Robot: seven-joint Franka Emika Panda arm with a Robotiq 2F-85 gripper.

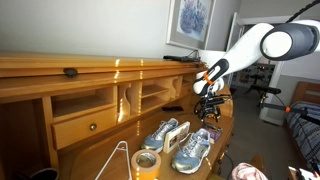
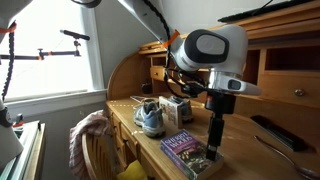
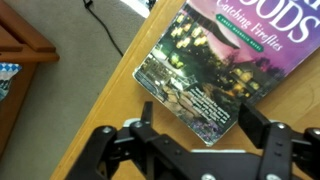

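A paperback book [image 3: 222, 62] with a purple and green cover lies flat on the wooden desk, and the words "Catching Fireflies" can be read on it. My gripper is open, its fingers apart on either side of the book's near corner in the wrist view, with nothing held. From exterior view 2 the book [image 2: 188, 152] shows near the desk's front edge, with the gripper [image 2: 214, 153] pointing down at its right end. Whether the fingertips touch the book, I cannot tell. In exterior view 1 the gripper [image 1: 210, 120] is small and far off.
A pair of grey-blue sneakers [image 1: 192, 151] stands on the desk with a white frame-like object [image 1: 176, 136] between them. Nearer are a tape roll [image 1: 147, 161] and a bent white rod [image 1: 113, 160]. A dark flat object [image 2: 278, 132] and a spoon-like item [image 2: 283, 154] lie behind the gripper.
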